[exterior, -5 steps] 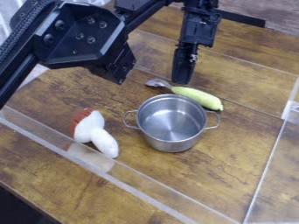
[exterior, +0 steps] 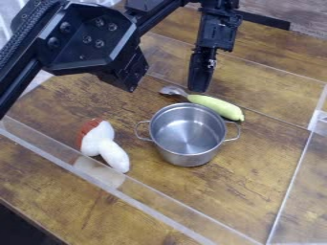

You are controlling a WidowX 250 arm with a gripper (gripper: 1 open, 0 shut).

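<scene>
My black gripper [exterior: 202, 73] hangs at the upper middle, above and behind a steel pot, shut with nothing visible between its fingers. The open, empty pot [exterior: 186, 141] with two side handles stands near the centre. A pale green-yellow vegetable [exterior: 220, 106] lies just behind its right side, and a metal spoon [exterior: 170, 91] lies at that vegetable's left end. At the lower left are a white mushroom-like object with a red-brown part [exterior: 94, 136] and a white oblong piece [exterior: 113, 157] against it.
The wooden table [exterior: 76, 211] has clear strips and panels along the left, front and right. The bulky black arm [exterior: 102, 48] covers the upper left. Bare wood shows at the back right and front left.
</scene>
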